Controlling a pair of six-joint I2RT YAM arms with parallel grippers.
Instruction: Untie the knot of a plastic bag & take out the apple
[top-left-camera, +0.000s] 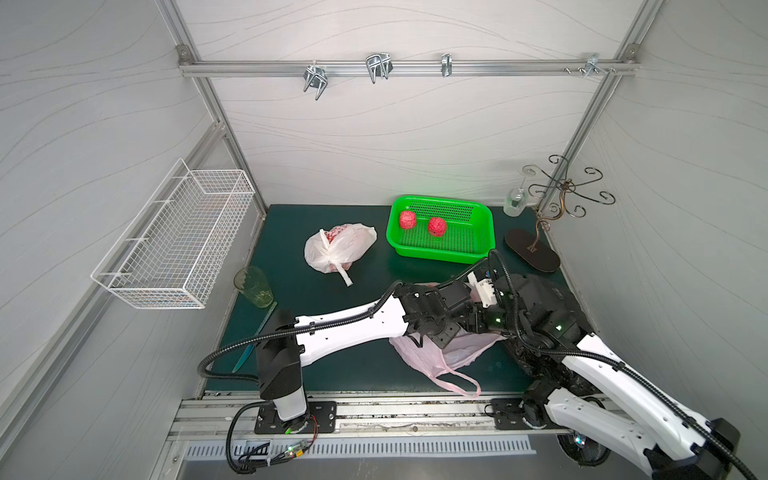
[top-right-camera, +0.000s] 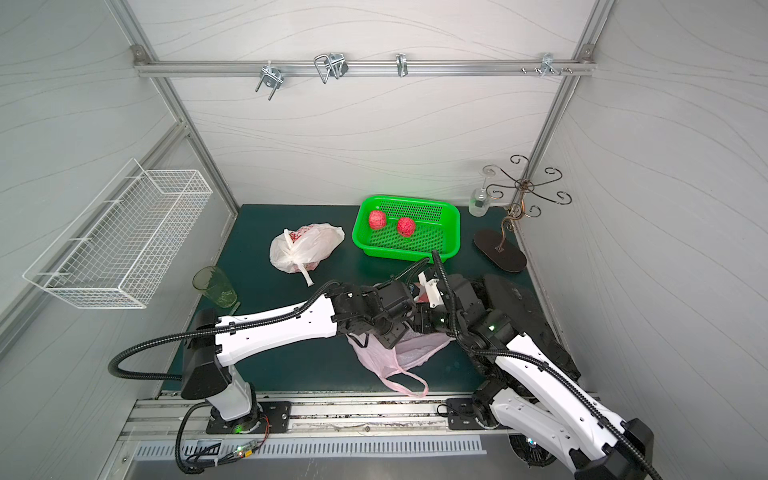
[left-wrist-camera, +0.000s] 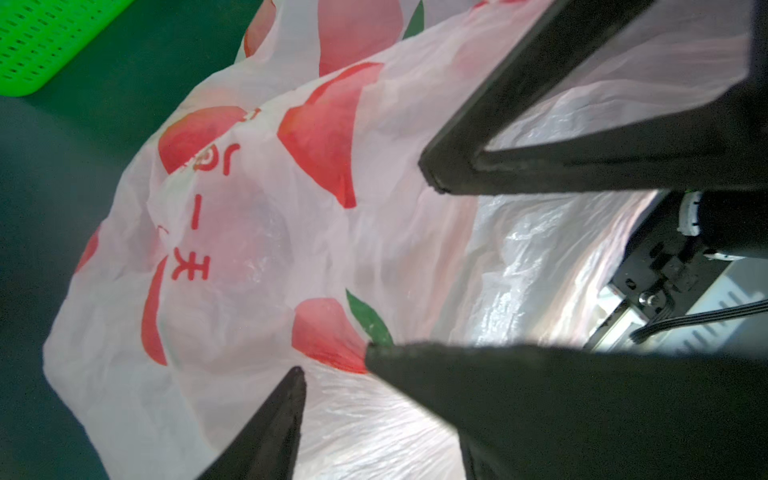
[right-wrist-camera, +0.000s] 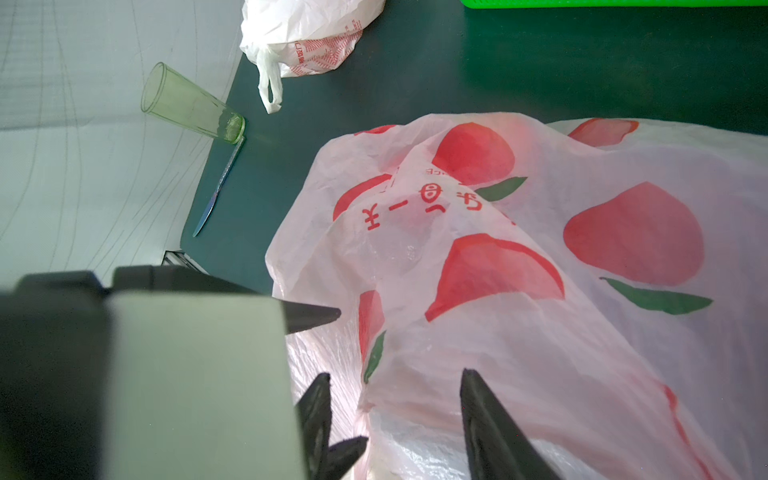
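A pink plastic bag with red fruit prints (top-left-camera: 436, 360) lies open at the front centre, both grippers low over it, crowded together in the top views. The left wrist view shows the crumpled bag (left-wrist-camera: 232, 240) filling the frame under dark fingers at the right; the right wrist view shows it (right-wrist-camera: 496, 352) beneath fingers at lower left. Whether either gripper pinches the film is unclear. A second, tied white bag (top-left-camera: 336, 248) with red printing on it lies at the back left. No apple shows clearly in the open bag.
A green basket (top-left-camera: 440, 240) holds two red balls. A glass (top-left-camera: 254, 288) and teal stick are at left; a metal stand (top-left-camera: 532, 248) and bottle (top-left-camera: 514, 204) at right. A white wire basket (top-left-camera: 172, 240) hangs on the left wall.
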